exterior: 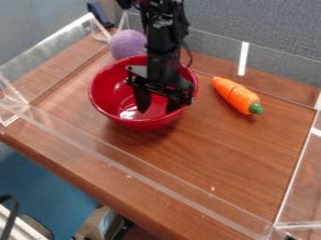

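My black gripper (160, 92) hangs down into a red bowl (113, 105) in the upper middle of the table, its fingers low inside the bowl; whether they hold anything is hard to see. An orange toy carrot (237, 95) with a green top lies to the right of the bowl. A purple round object (127, 42) sits behind the bowl, partly beside my wrist.
The wooden table (189, 169) is bordered by clear plastic walls and is clear in front of the bowl and the carrot. A grey panel stands behind. Blue floor and some hardware show past the lower left edge.
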